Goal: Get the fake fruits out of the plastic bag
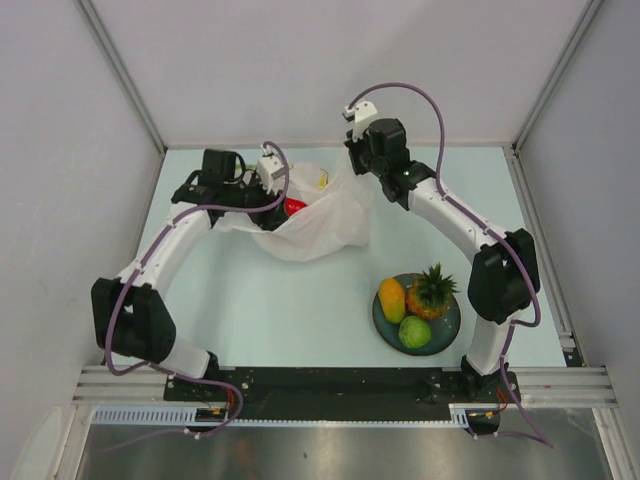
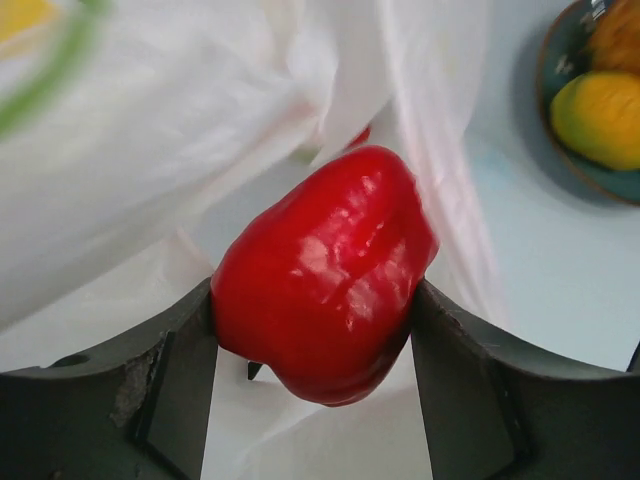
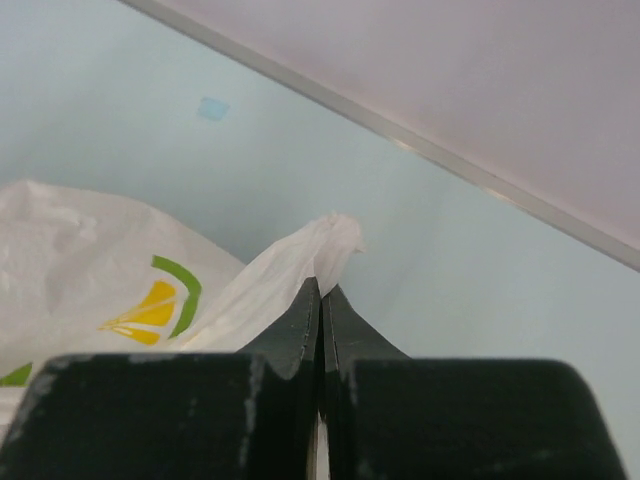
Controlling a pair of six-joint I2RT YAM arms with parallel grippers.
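Note:
The white plastic bag [image 1: 335, 220] stands open at the back of the table, its near side draped low. In the left wrist view, a glossy red fruit [image 2: 325, 275] fills the space between the fingers of my left gripper, which touch it on both sides. From above, this gripper [image 1: 268, 212] is down inside the bag's left part, with red [image 1: 293, 206] showing beside it. A small second red bit [image 2: 360, 137] appears behind the fruit. My right gripper is shut on the bag's edge [image 3: 330, 245], pulled up into a peak.
At the front right, a dark plate [image 1: 437, 342] bears a yellow fruit [image 1: 392, 300], a pineapple [image 1: 432, 294] and a green fruit [image 1: 414, 332]. The table's front left and middle are bare.

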